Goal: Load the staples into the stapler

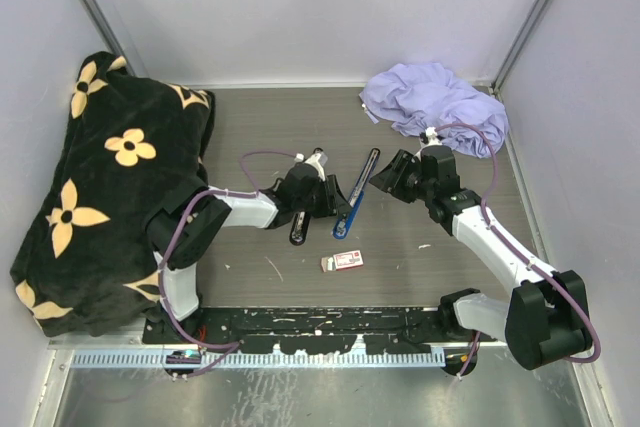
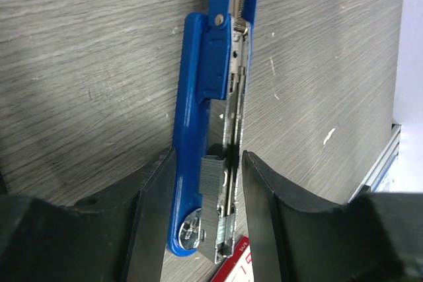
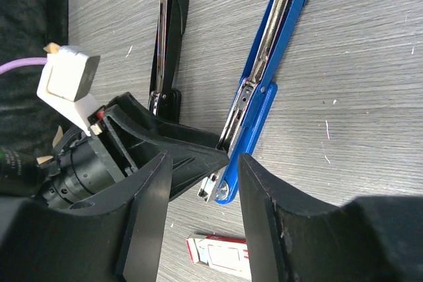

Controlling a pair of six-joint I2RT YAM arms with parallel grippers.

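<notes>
A blue stapler (image 2: pixel 187 84) lies opened on the table, its metal channel (image 3: pixel 269 34) exposed. A short block of staples (image 2: pixel 211 175) sits at the channel's near end, between the fingertips of my left gripper; whether they grip it is unclear. My right gripper is part open above and right of the blue stapler, nothing seen between its fingers. A black stapler (image 3: pixel 172 37) lies open to the left, partly behind my left gripper in the top view.
A red-and-white staple box (image 1: pixel 341 260) lies in front of the staplers. A flowered black cushion (image 1: pixel 110 207) fills the left side; a lilac cloth (image 1: pixel 435 102) lies at the back right. Table is clear between box and right edge.
</notes>
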